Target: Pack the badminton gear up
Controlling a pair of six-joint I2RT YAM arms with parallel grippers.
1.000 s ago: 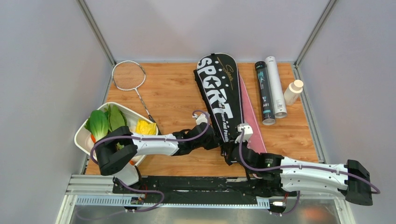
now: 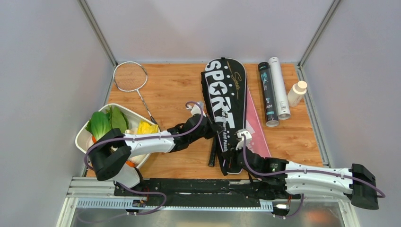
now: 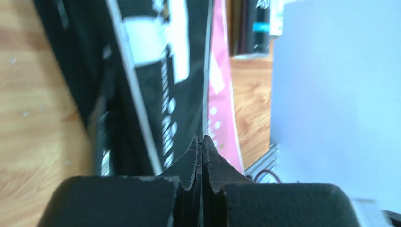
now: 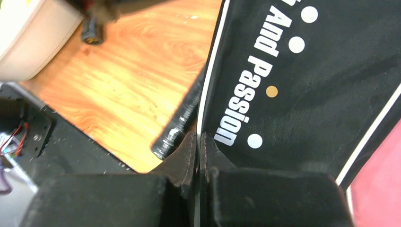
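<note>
The black racket bag (image 2: 229, 99) with white SPORT lettering lies lengthwise mid-table, partly over a pink bag (image 2: 257, 137). A dark racket handle (image 2: 212, 155) pokes out along its left side near the front; the right wrist view also shows this handle (image 4: 176, 127). My right gripper is shut on the bag's white-piped edge at the lower end. Over the bag's lower half, my left gripper is shut with nothing visible between its fingertips. A white-framed racket (image 2: 130, 90) lies at the back left.
A white basket of vegetables (image 2: 81, 140) stands at the left, under my left arm. On the right lie a black tube (image 2: 268, 94) and a white tube (image 2: 279, 90), beside a cream bottle (image 2: 297, 93). Bare wood shows between racket and bag.
My left gripper has moved up and slightly left. The bag has swung a little right and toward the front, and the handle now shows beside it.
</note>
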